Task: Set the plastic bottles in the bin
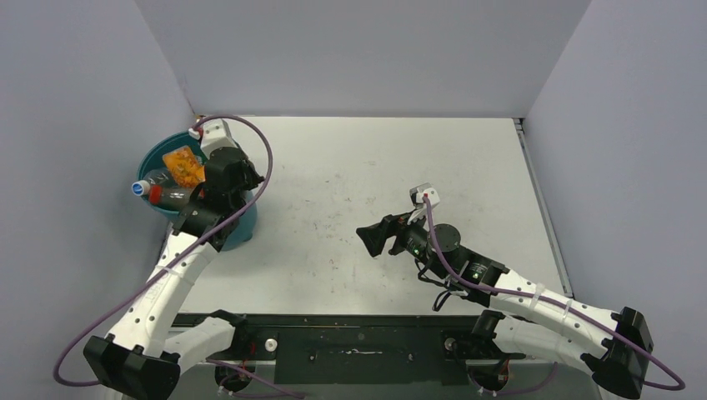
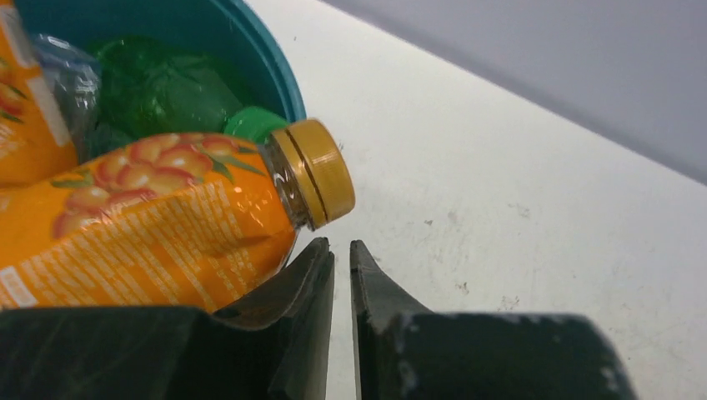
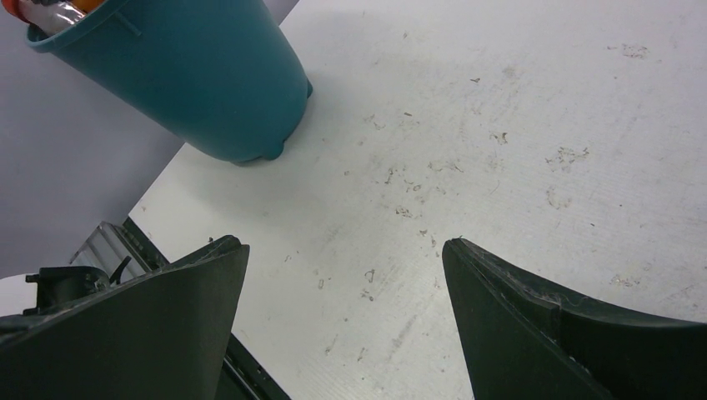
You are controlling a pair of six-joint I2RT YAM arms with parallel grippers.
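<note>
The teal bin at the table's left, also in the right wrist view, holds several plastic bottles, among them a red-capped one, a blue-capped one and an orange-labelled bottle with a yellow cap. My left gripper is at the bin's upper right side; its fingertips appear shut nearly together beside that bottle, and what lies between them, if anything, is hidden. My right gripper stands open and empty above the middle-right of the table.
The white table is bare in the middle and right. Grey walls enclose it at left, back and right.
</note>
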